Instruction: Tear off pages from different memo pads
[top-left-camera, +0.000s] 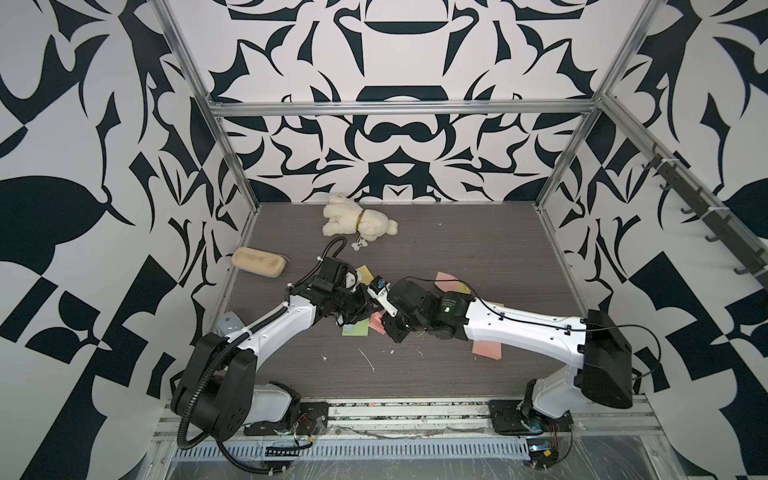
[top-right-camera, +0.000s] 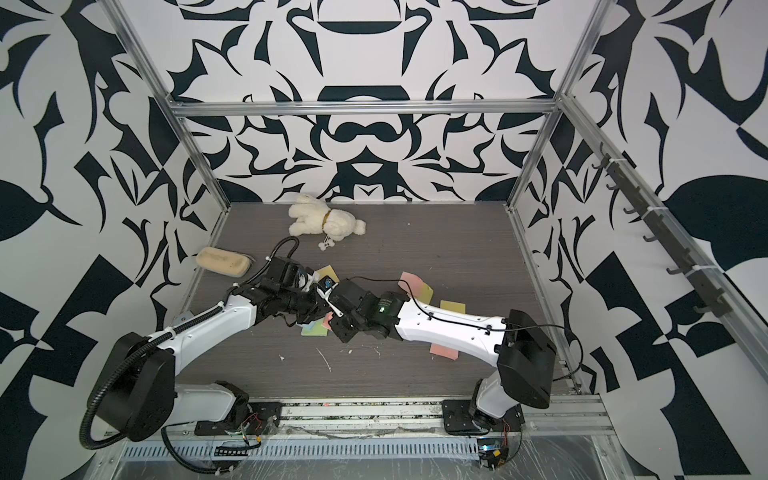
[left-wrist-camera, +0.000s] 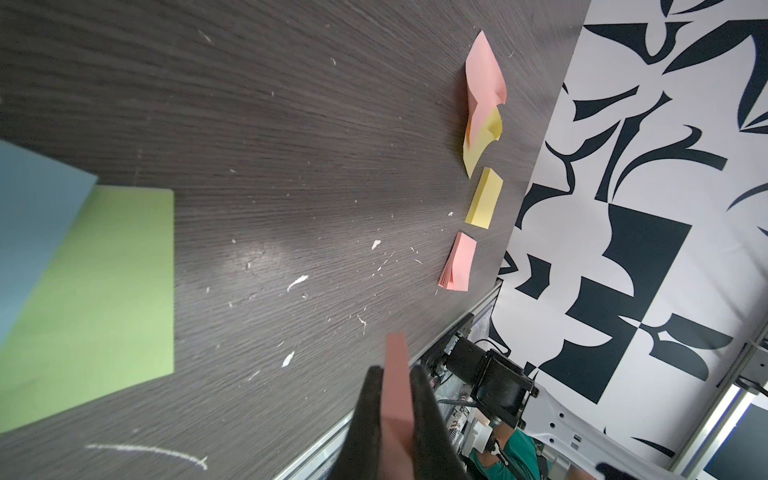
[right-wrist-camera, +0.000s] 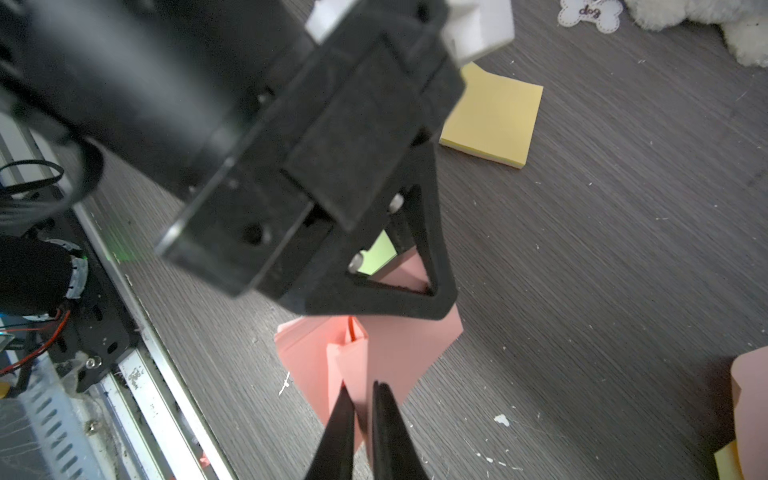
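Observation:
Pink memo paper (right-wrist-camera: 408, 344) hangs bent and creased beneath my left gripper, which is shut on it; a thin pink strip shows between the fingers. My right gripper reaches the lower part of the same paper, its two narrow fingers on either side of a fold. Whether they pinch it is hard to tell. In the top left view the two grippers meet over the table and hide most of this paper. A yellow pad (right-wrist-camera: 492, 120) lies flat behind them. Green paper (left-wrist-camera: 104, 312) and blue paper (left-wrist-camera: 32, 232) overlap below the left gripper.
To the right lie a curled pink sheet (left-wrist-camera: 485, 80) over yellow paper (left-wrist-camera: 481, 144), a yellow pad (left-wrist-camera: 485, 197) and a pink pad (left-wrist-camera: 458, 262). A plush dog (top-left-camera: 356, 217) and a tan oblong object (top-left-camera: 258, 261) lie farther back. The table's back right is clear.

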